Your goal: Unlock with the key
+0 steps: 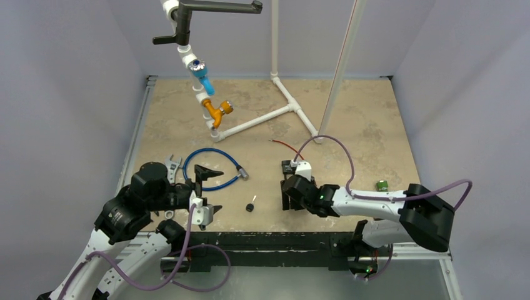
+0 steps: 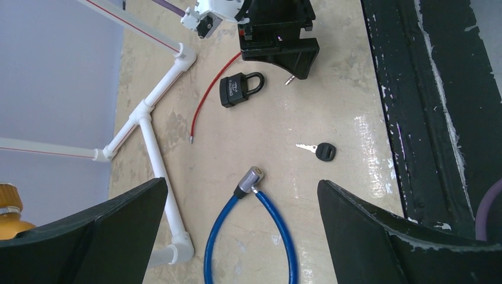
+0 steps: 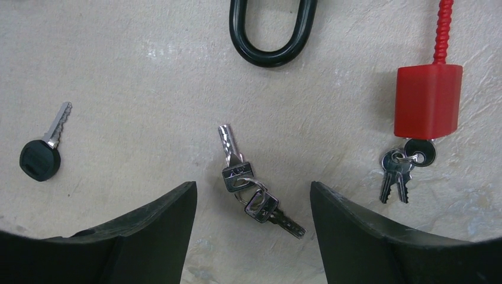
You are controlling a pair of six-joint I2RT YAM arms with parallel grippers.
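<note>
In the right wrist view two ringed keys (image 3: 261,205) lie on the floor below and between the parted fingers of my right gripper, which holds nothing. The curved shackle of a black padlock shows beyond them; the left wrist view has the whole black padlock (image 2: 234,90) lying flat with its shackle closed. A lone key with a black head (image 2: 325,151) rests farther left, apart from both grippers. Over the left side, my left gripper (image 1: 220,190) stands open and empty. From above, the right arm hides the ringed keys.
To the right is a red cable lock (image 3: 427,100) with keys hanging at its end. A blue cable lock (image 1: 208,149) curls near the left gripper, beside a wrench (image 1: 172,167). White pipes (image 1: 256,121) stand behind. Bare floor lies between the cable lock and the black padlock.
</note>
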